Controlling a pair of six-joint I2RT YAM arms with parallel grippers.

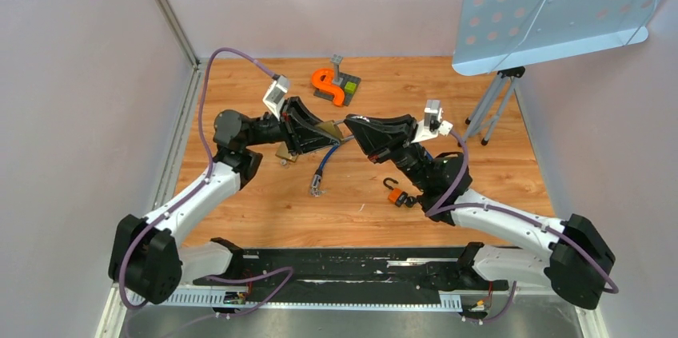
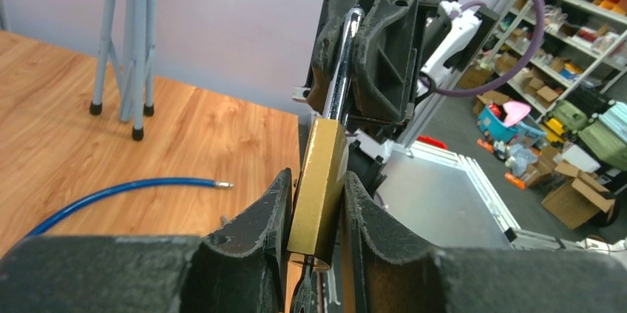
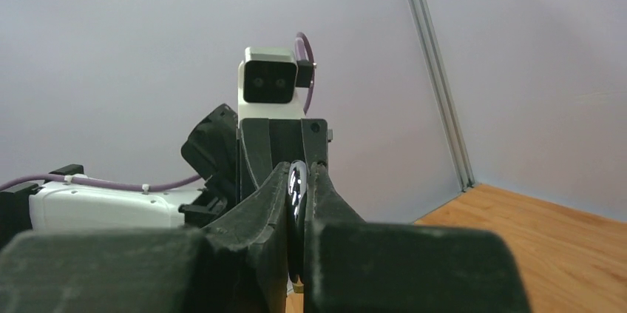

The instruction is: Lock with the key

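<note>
A brass padlock is held in the air between the fingertips of my left gripper, its body pressed by a finger on each side. A thin metal piece, perhaps the key, shows at the padlock's lower end; it is partly hidden. The chrome shackle points away toward my right gripper, whose fingers are shut on its curved end. From above, the two grippers face each other tip to tip, with the padlock body at the left one. How far the shackle sits in the body is unclear.
A second brass piece lies under the left gripper. A blue cable crosses the middle, an orange hook-shaped item lies front right, and an orange-and-grey block set stands at the back. A tripod is at back right.
</note>
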